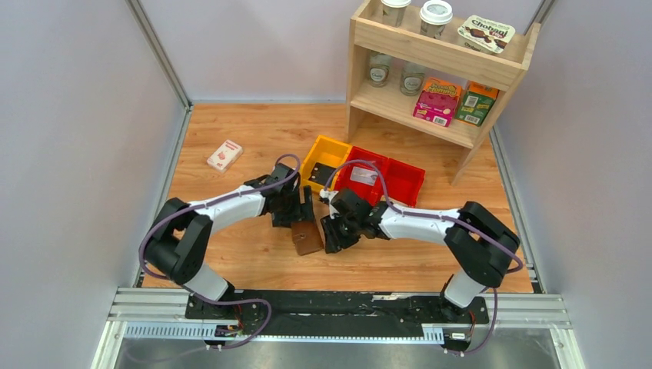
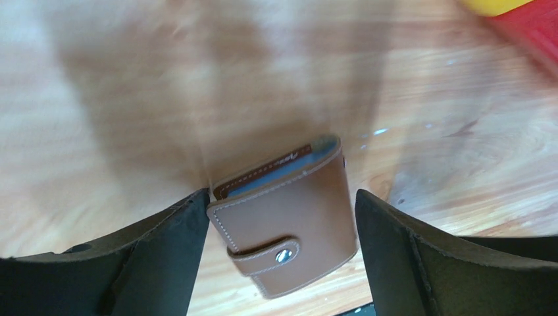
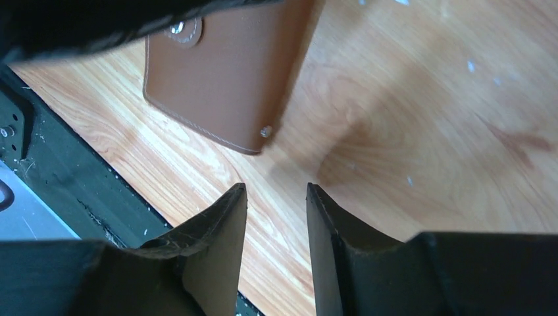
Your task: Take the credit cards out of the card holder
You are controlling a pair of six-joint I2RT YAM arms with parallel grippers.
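Observation:
A brown leather card holder (image 2: pixel 289 230) with a snap strap stands tilted on the wooden table, its opening facing away. A blue edge (image 2: pixel 283 172) shows inside the opening. My left gripper straddles it with fingers part open: the left finger (image 2: pixel 174 230) meets one side, while a narrow gap seems left at the other. In the right wrist view, the holder's lower end (image 3: pixel 224 85) is beyond my right gripper, which is open with nothing between its fingers. A left-gripper finger (image 3: pixel 92 26) covers the holder's upper part there.
Just behind the grippers are a yellow bin (image 1: pixel 332 147) holding a dark card (image 1: pixel 321 174) and a red bin (image 1: pixel 406 178) with a white card (image 1: pixel 364 176). A white card box (image 1: pixel 224 155) lies back left. A wooden shelf (image 1: pixel 430 58) stands at the back.

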